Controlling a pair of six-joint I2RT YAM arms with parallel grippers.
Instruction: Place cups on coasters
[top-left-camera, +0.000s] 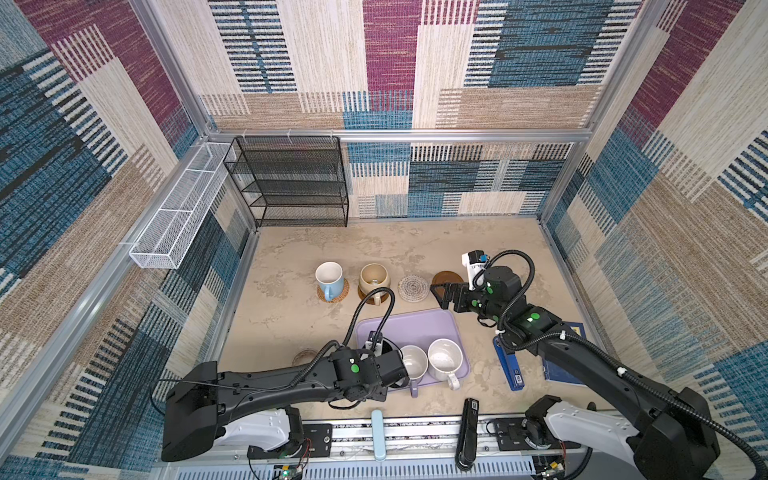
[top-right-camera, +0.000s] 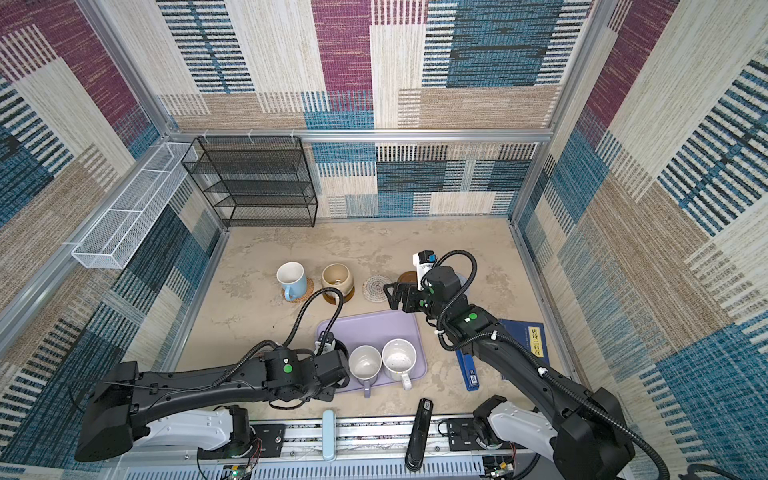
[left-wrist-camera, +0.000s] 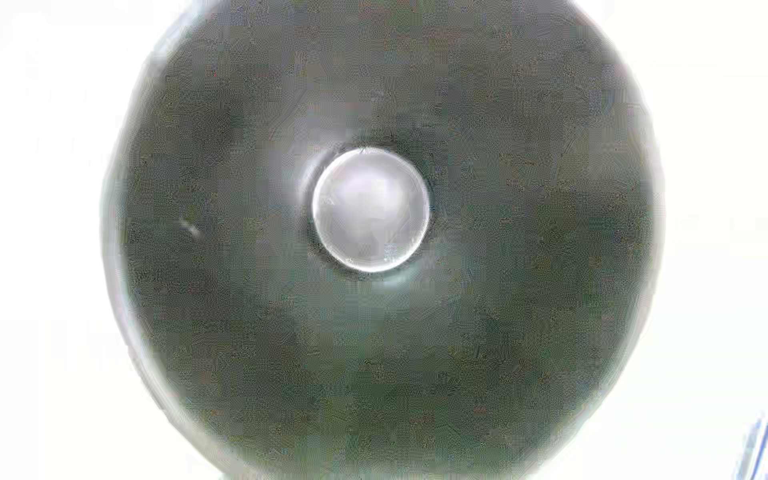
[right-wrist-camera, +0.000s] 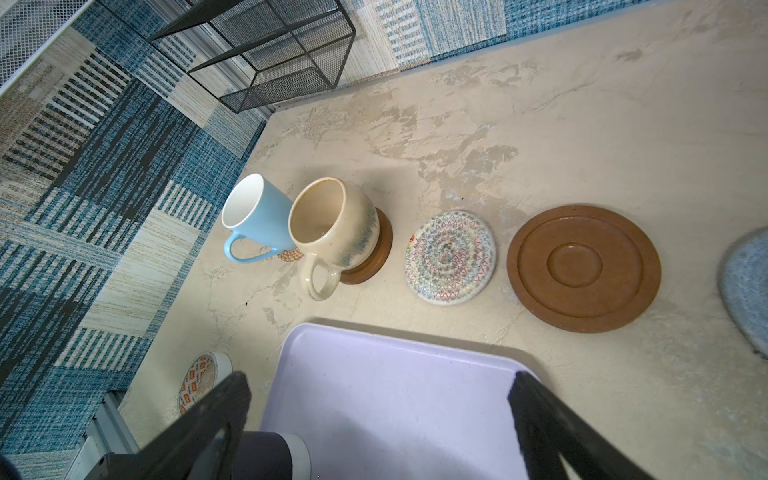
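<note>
My left gripper (top-left-camera: 381, 360) is low over the left of the purple tray (top-left-camera: 412, 324), around a dark cup largely hidden by the arm; its fingers cannot be made out, and the left wrist view is washed out. A grey cup (top-right-camera: 365, 362) and white cup (top-right-camera: 398, 359) sit on the tray. The blue mug (right-wrist-camera: 268, 222) and beige mug (right-wrist-camera: 349, 239) stand on coasters. A patterned coaster (right-wrist-camera: 449, 257), brown coaster (right-wrist-camera: 584, 269) and grey coaster (right-wrist-camera: 747, 292) are empty. My right gripper hangs open above the tray.
A black wire rack (top-left-camera: 288, 180) and white basket (top-left-camera: 180, 204) are at the back left. A blue book (top-right-camera: 524, 336) and blue object (top-right-camera: 468, 372) lie at the right. The table's back is otherwise clear.
</note>
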